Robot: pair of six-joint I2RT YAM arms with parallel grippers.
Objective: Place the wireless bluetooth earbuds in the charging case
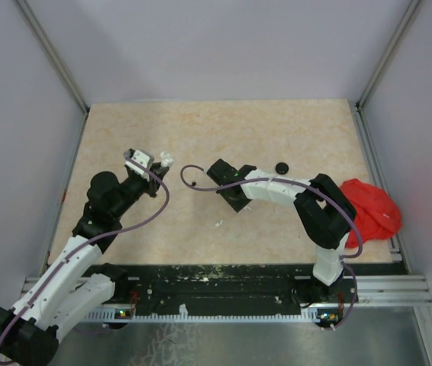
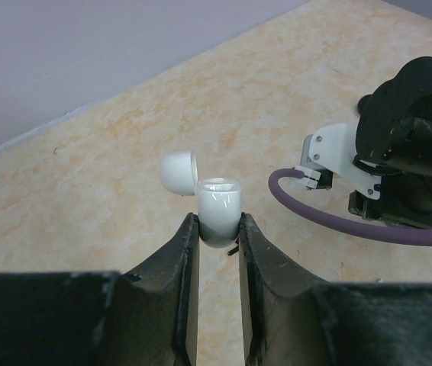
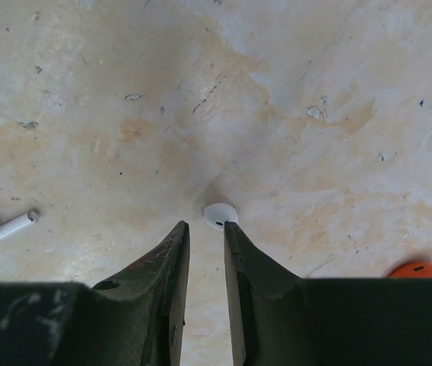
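Note:
The white charging case [image 2: 219, 213] is pinched upright in my left gripper, its rounded lid [image 2: 178, 173] swung open to one side. In the top view the same case [image 1: 166, 159] is raised over the table's left half. Near the table's middle, my right gripper points down with a gap between its fingers. A white earbud [image 3: 220, 214] shows just past those fingertips, partly overlapped by one tip; I cannot tell whether they touch it. Another white earbud [image 3: 1, 229], with its stem, lies apart at the left edge of the right wrist view.
A black round object [image 1: 282, 168] sits behind the right arm. A small dark piece [image 1: 193, 184] lies between the arms. Red cloth [image 1: 371, 213] is heaped at the right edge. An orange-red rounded thing [image 3: 418, 269] shows at lower right. The table's back is clear.

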